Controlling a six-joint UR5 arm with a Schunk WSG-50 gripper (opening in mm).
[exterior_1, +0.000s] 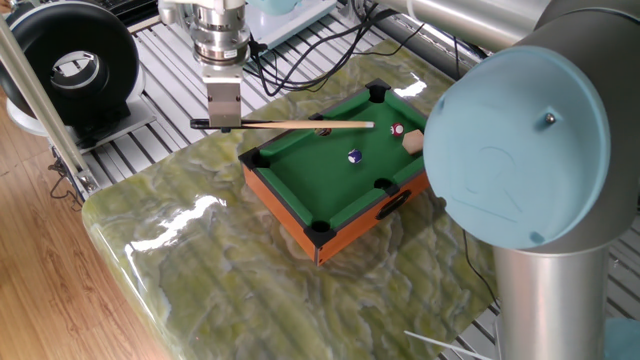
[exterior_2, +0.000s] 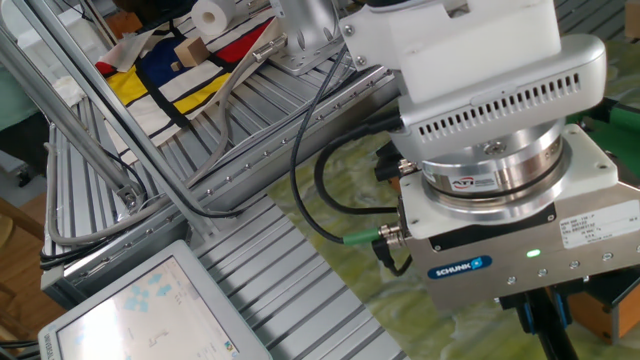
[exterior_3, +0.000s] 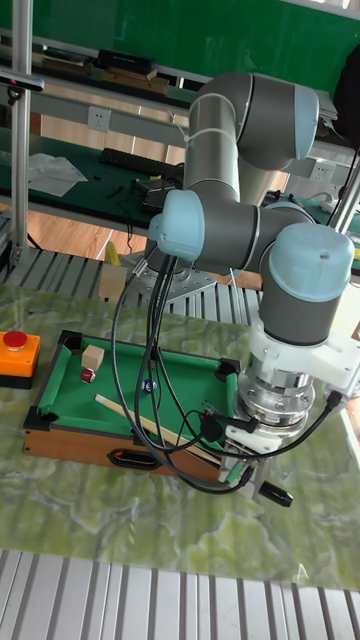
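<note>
My gripper (exterior_1: 226, 124) is shut on the dark butt end of a wooden cue stick (exterior_1: 310, 125). The cue points out over a small pool table (exterior_1: 303, 172) with green cloth and orange-brown sides. On the cloth sit a blue-and-white ball (exterior_1: 355, 157) and a red-and-white ball (exterior_1: 397, 129) near the far end. Another dark ball (exterior_1: 322, 131) shows partly beneath the cue. In exterior view 3 the cue (exterior_3: 149, 422) slants across the table, its black butt (exterior_3: 275, 494) sticking out past the gripper. Exterior view 2 shows the gripper body close up, with a dark shaft (exterior_2: 549, 325) below it.
A wooden block (exterior_3: 93, 357) rests on the pool table beside the red ball. An orange box with a red button (exterior_3: 15, 352) stands left of it. Cables (exterior_3: 160, 320) hang from the arm over the cloth. The green marbled mat (exterior_1: 180, 270) is clear in front.
</note>
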